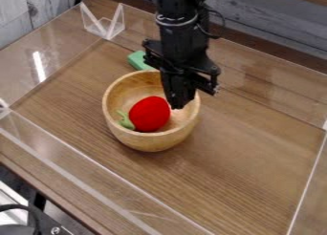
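Observation:
A wooden bowl (132, 134) holds a red object with a green tip (151, 112), perhaps a pepper or a strawberry. My black gripper (177, 96) hangs over the right part of the bowl, to the right of the red object, and appears shut, with nothing visible held. A green block (140, 60) lies behind the bowl, partly hidden by the arm.
A clear wire-like holder (105, 19) stands at the back left. The wooden table (250, 162) is clear at the right and front. A black cable lies at the bottom left corner.

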